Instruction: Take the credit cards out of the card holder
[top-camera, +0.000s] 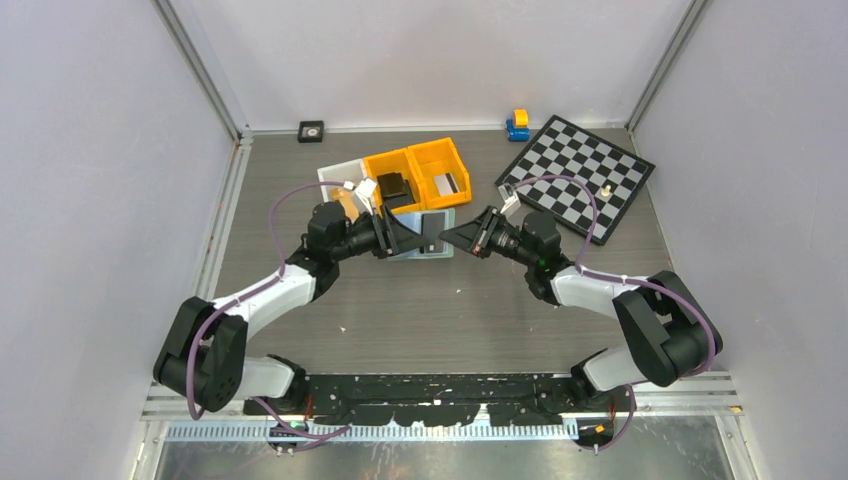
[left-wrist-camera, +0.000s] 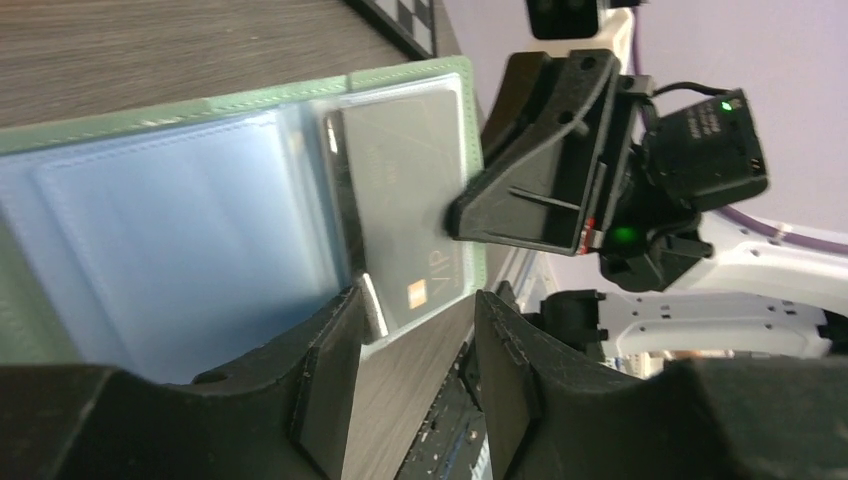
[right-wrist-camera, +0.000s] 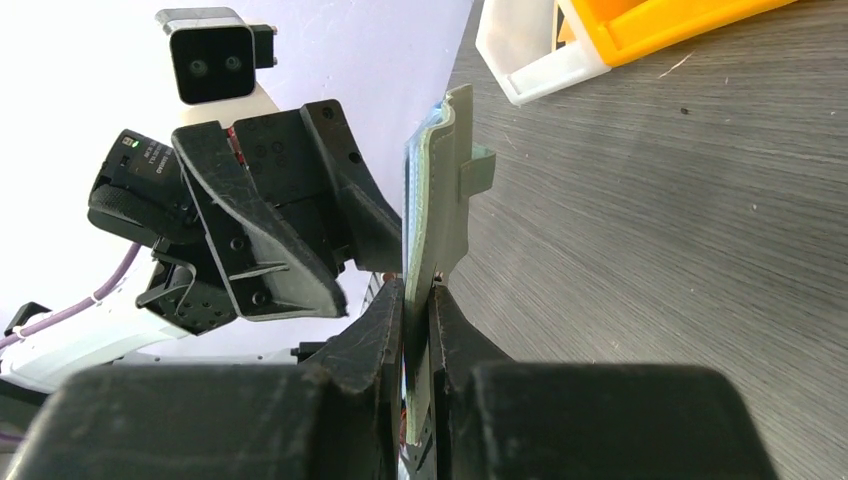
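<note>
The card holder (left-wrist-camera: 170, 220) is spread open, pale blue on one half with a greenish rim. A grey card (left-wrist-camera: 400, 170) marked VIP, with a small gold square, lies in its other half; a dark strip runs along one side. My right gripper is shut on the holder's edge and keeps it raised, seen nearly edge-on in the right wrist view. At the holder's lower edge, by the grey card's lower end, is my left gripper. Its fingers stand apart, and I cannot tell whether they touch the card.
Behind the holder sit a white bin (top-camera: 326, 176) and an orange two-part bin (top-camera: 405, 153), the latter with a black wallet (top-camera: 394, 187) and a card (top-camera: 446, 184) inside. At the back right lies a chessboard (top-camera: 580, 170). The front of the table is clear.
</note>
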